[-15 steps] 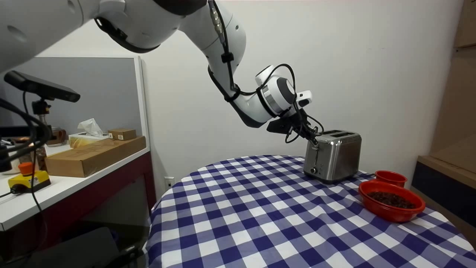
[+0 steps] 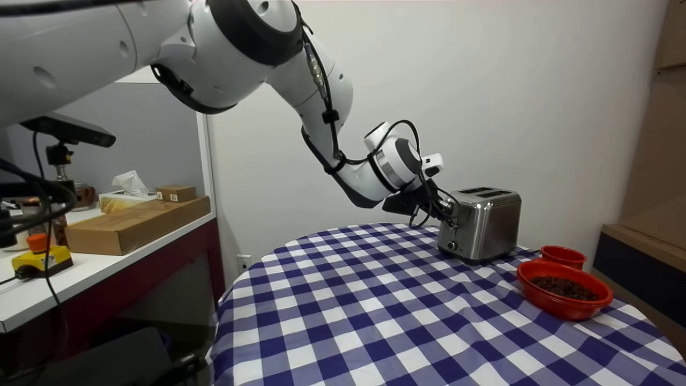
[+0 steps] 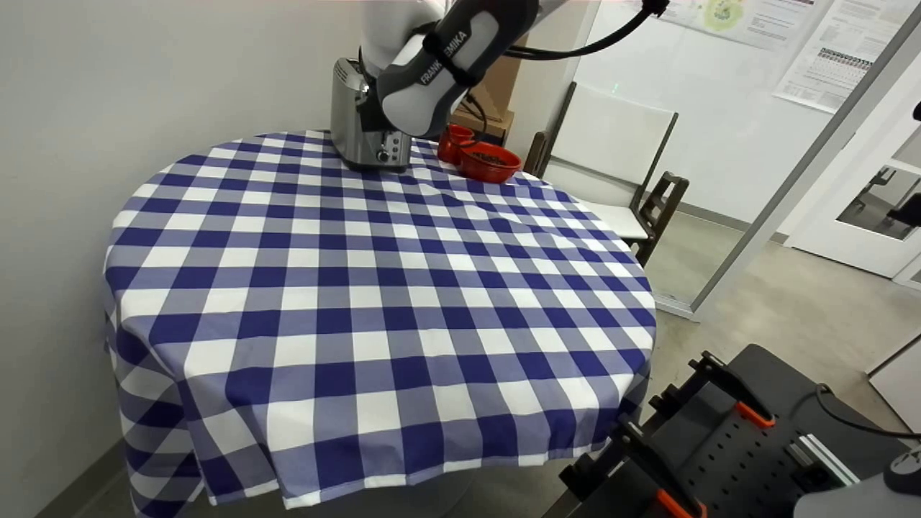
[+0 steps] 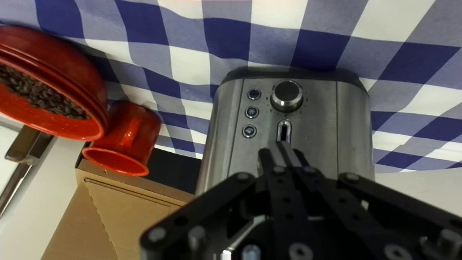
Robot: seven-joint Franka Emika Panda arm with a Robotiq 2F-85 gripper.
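Observation:
A silver toaster [image 2: 489, 225] stands upright on the checkered tablecloth, its two top slots empty as far as they show. In the wrist view its front panel [image 4: 312, 143] carries a round knob [image 4: 286, 95], a column of three buttons and a vertical lever slot [image 4: 284, 130]. My gripper is shut, its fingers together directly over the lower part of that slot, with nothing visible between them. The lever itself is hidden behind the fingers. From the side, the gripper [image 2: 452, 219] is close against the toaster's front face, partway down; whether it touches cannot be told.
A red bowl of dark beans [image 2: 566, 289] and a red mug [image 4: 123, 138] stand beside the toaster. A cardboard box [image 4: 117, 212] lies past the table edge there, and the wall is close behind. Most of the tablecloth [image 3: 371, 302] is clear.
The arm and gripper have moved down along the toaster's front, from near its top edge to about mid-height. The toaster, bowl and mug stay in place.

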